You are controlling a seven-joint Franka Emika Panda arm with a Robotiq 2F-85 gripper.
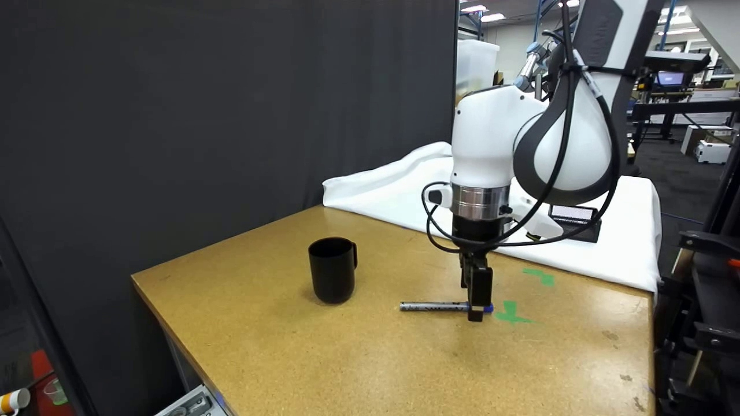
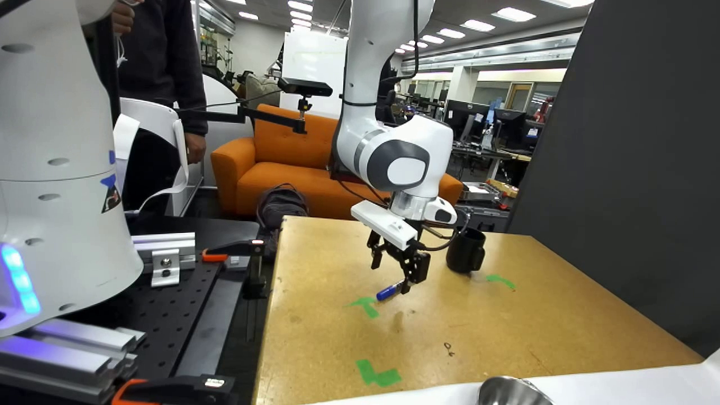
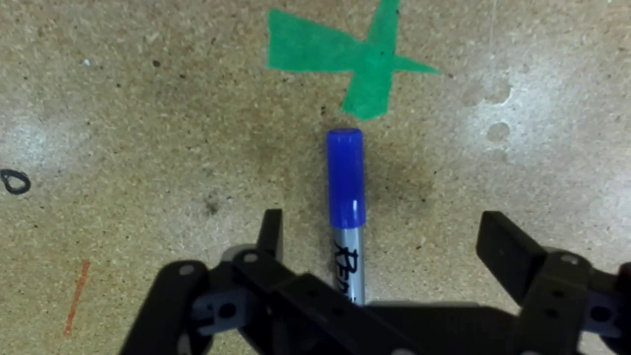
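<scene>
A silver marker with a blue cap [image 3: 346, 177] lies flat on the wooden table, its printed barrel running down out of sight behind the gripper's body in the wrist view. My gripper stands open over it, one finger on either side and apart from it; the marker is closer to the left finger. From the side, in exterior view 1, the near finger covers part of the marker [image 1: 433, 306] close to the cap end. A black mug [image 1: 333, 270] stands upright to the left of the marker.
Green tape [image 1: 511, 313] marks the table just past the cap, with another piece [image 1: 541, 277] farther back. White cloth [image 1: 589, 253] runs along the back edge. A metal bowl [image 2: 511, 391] sits on the cloth. The front of the table is clear.
</scene>
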